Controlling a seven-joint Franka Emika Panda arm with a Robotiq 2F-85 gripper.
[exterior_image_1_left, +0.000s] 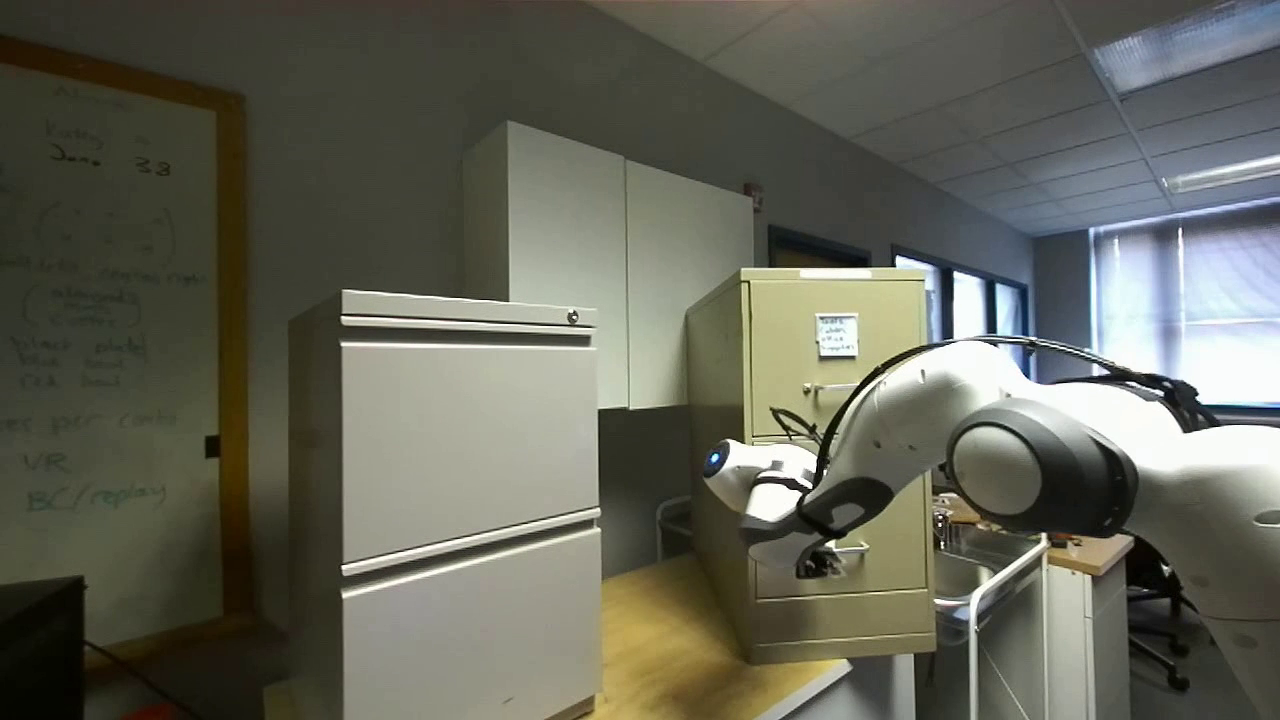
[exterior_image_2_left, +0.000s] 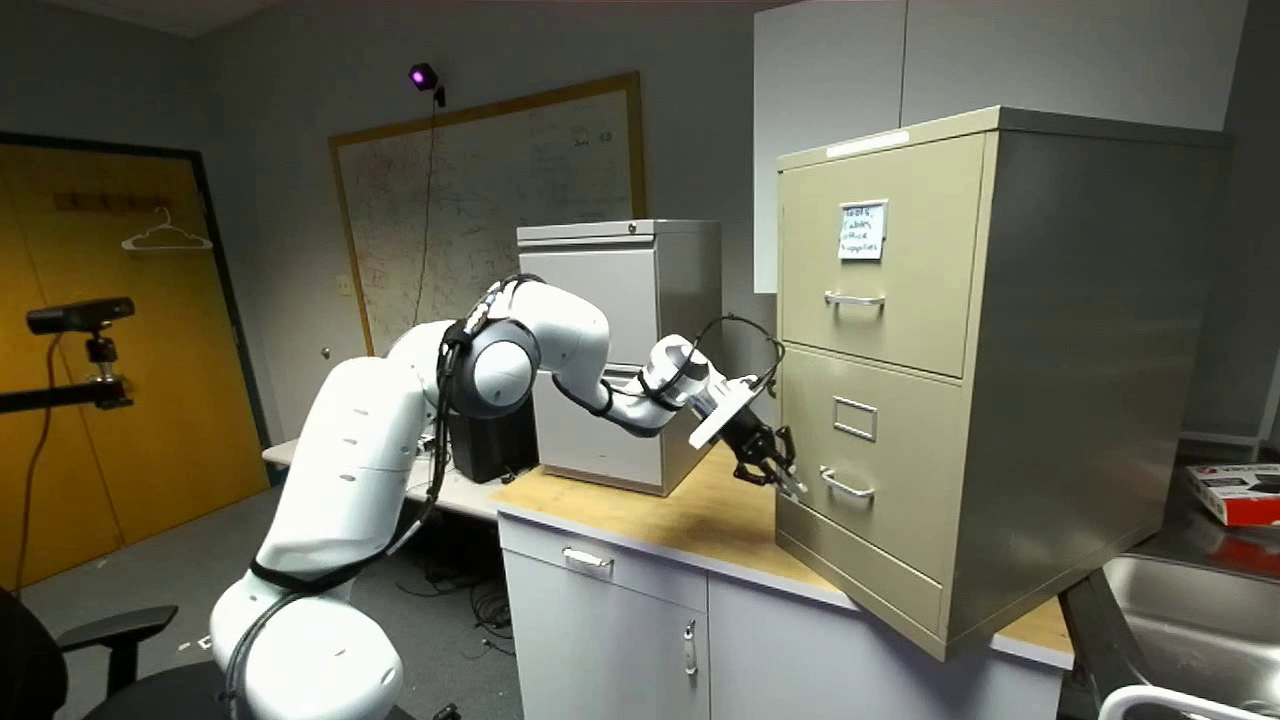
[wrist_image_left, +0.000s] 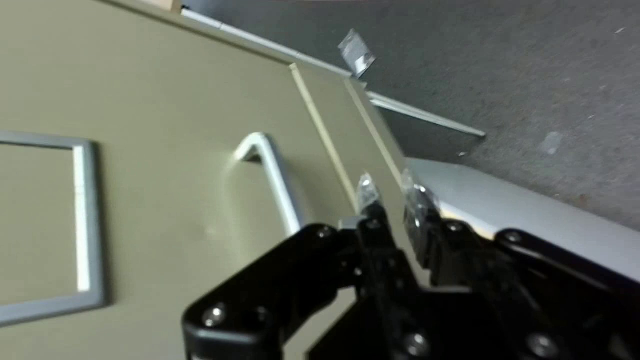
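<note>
A tan filing cabinet (exterior_image_2_left: 888, 444) stands with its drawers closed. Its lower drawer has a silver handle (wrist_image_left: 277, 180) and an empty label frame (exterior_image_2_left: 854, 418). My black gripper is close to the drawer front, its clear-tipped fingers (wrist_image_left: 367, 192) near each other with a narrow gap. Nothing can be made out between the tips. In the wrist view the handle lies left of the fingers, its near end hidden behind the black finger linkage. From the second exterior view, the gripper (exterior_image_2_left: 797, 485) is just left of that handle; contact is unclear.
A light grey cabinet (exterior_image_1_left: 468, 456) stands beside the tan one on the wooden counter (exterior_image_2_left: 672, 528). The counter between them is bare. A sink (exterior_image_2_left: 1200, 612) and a red-and-white box (exterior_image_2_left: 1248, 492) are to the tan cabinet's right.
</note>
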